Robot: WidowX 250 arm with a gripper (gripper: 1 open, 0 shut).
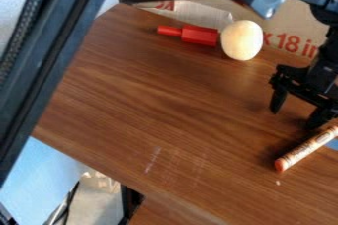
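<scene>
My black gripper (294, 109) hangs at the right edge, fingers pointing down over the wooden table (145, 120), its fingertips apart with nothing seen between them. Just below it, at the lower right, lies an orange-and-white marker-like stick (306, 146). Toward the back, a white egg-shaped object (242, 40) rests beside a red cylinder with a handle (199, 36), which looks like a small rolling pin.
A cardboard box (292, 41) stands behind the objects. A dark frame post (40, 81) runs down the left of the view. The table's middle and left are clear; its edge falls away at the lower left.
</scene>
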